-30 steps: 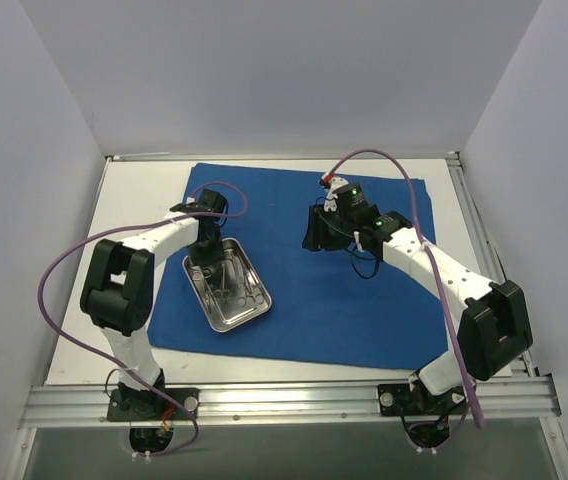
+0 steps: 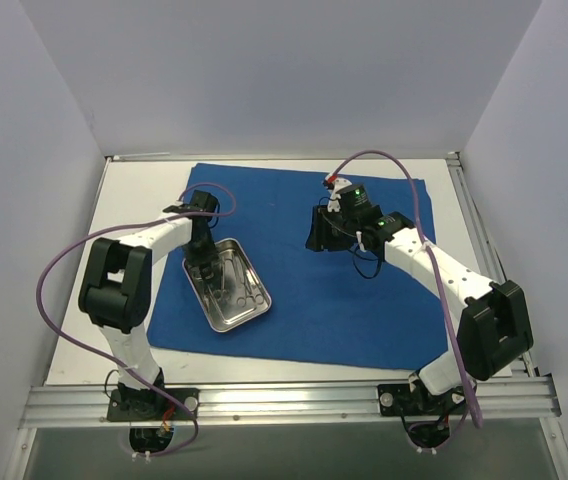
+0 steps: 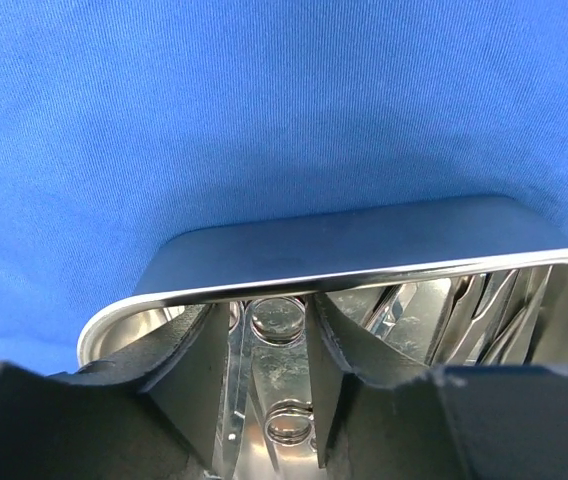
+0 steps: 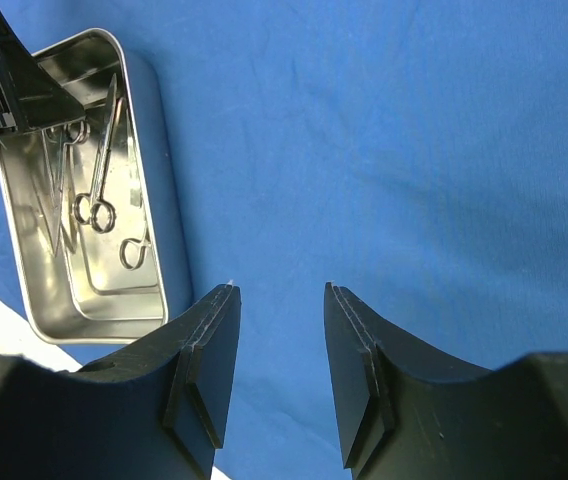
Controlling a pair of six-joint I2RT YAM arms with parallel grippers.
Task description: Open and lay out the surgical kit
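Observation:
A shiny metal tray (image 2: 226, 325) lies on the left part of a blue cloth. Inside are several steel instruments, among them ring-handled scissors or clamps (image 4: 97, 205). Over the tray's far left end, my left gripper points down, its fingers apart. Instrument ring handles (image 3: 278, 320) show through that gap, and no finger visibly grips one. Thinner instruments (image 3: 484, 315) lie to the right in the left wrist view. My right gripper hovers open above bare cloth, right of the tray, with nothing between its fingers. The left gripper hides part of the tray from above.
The blue cloth (image 2: 354, 310) is bare across its middle and right side. White table (image 2: 114, 215) shows around it. Purple cables (image 2: 49, 275) loop over both arms. Walls close in the workspace at left, right and back.
My left gripper has shifted slightly left over the tray's far end. The right gripper has moved very slightly right. Tray and visible instruments look unmoved.

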